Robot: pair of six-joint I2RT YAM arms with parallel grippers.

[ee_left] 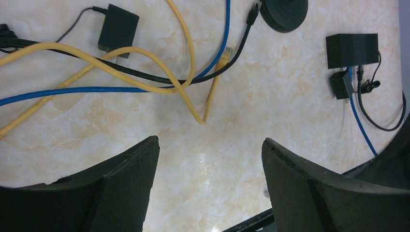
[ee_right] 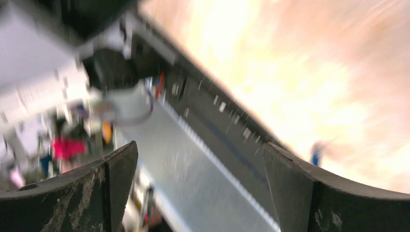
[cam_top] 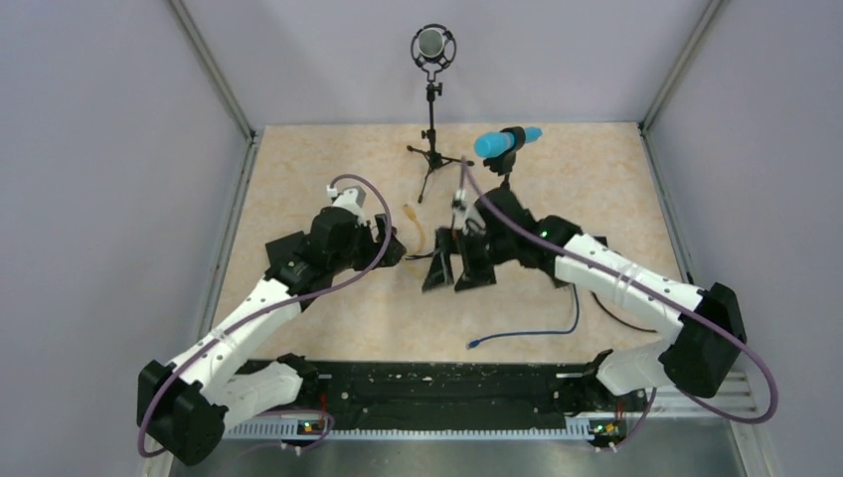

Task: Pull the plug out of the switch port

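The black switch box [ee_left: 351,50] sits at the right of the table, with blue and black cables plugged into its front, seen in the left wrist view. My left gripper [cam_top: 388,248] hangs over the cables at left centre, its fingers apart with nothing between them. My right gripper [cam_top: 452,273] is raised over the middle, blurred, open and empty; its wrist view is badly blurred. In the top view the right arm hides most of the switch box. A loose blue cable end [cam_top: 473,344] lies near the front edge.
A microphone stand [cam_top: 434,159] stands at the back, a blue microphone [cam_top: 494,144] on a desk stand right of it. A small black adapter [ee_left: 117,30] and yellow cables [ee_left: 174,89] lie under my left gripper. The front-left table area is clear.
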